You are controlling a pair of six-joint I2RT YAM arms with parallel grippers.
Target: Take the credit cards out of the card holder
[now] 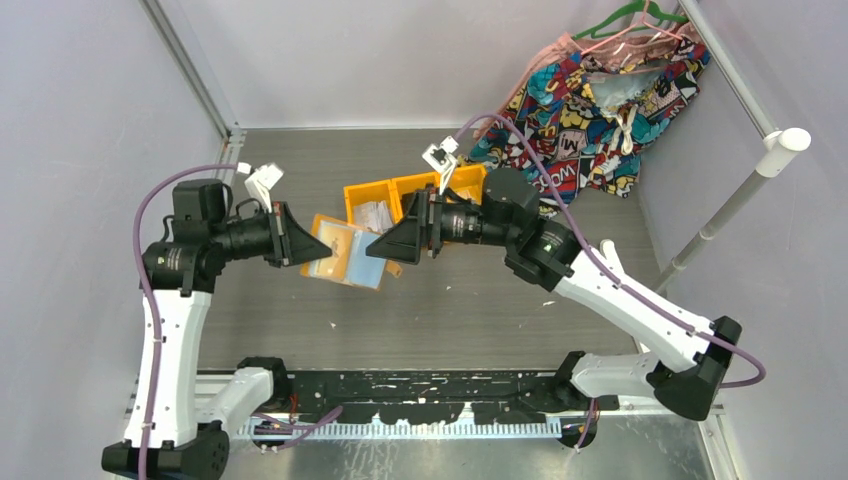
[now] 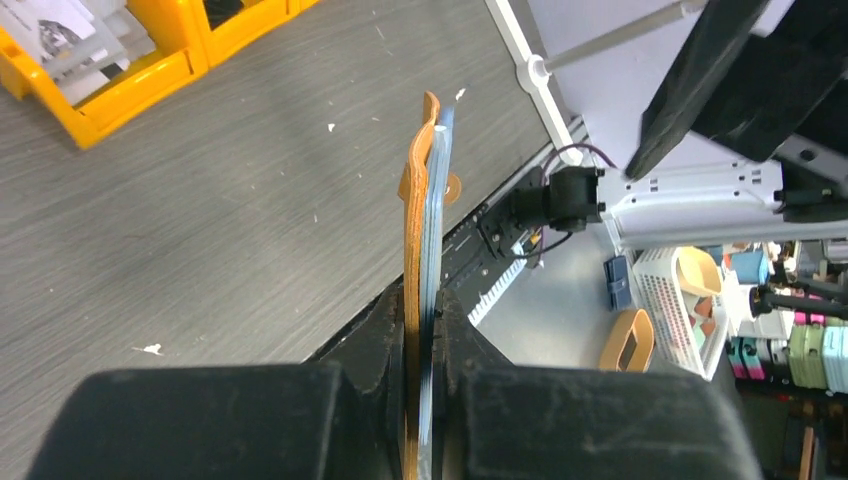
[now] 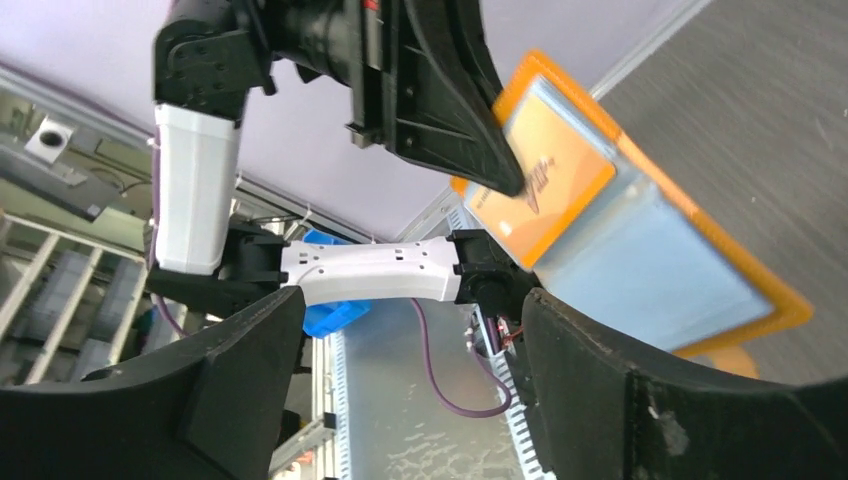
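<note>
An orange card holder (image 1: 350, 257), with pale blue panels and an orange card in one slot (image 3: 535, 195), is held up over the floor by my left gripper (image 1: 318, 251), shut on it. In the left wrist view the holder (image 2: 418, 200) stands edge-on between those fingers. My right gripper (image 1: 385, 250) is just right of the holder, its fingers apart; in the right wrist view nothing sits between them, and the holder lies beyond, with the left gripper on its upper part.
Yellow bins (image 1: 370, 192) stand behind the holder. A patterned cloth (image 1: 570, 130) on hangers fills the back right corner. The grey floor (image 1: 280, 330) at front left is clear. A white pole (image 1: 730, 210) is at the right.
</note>
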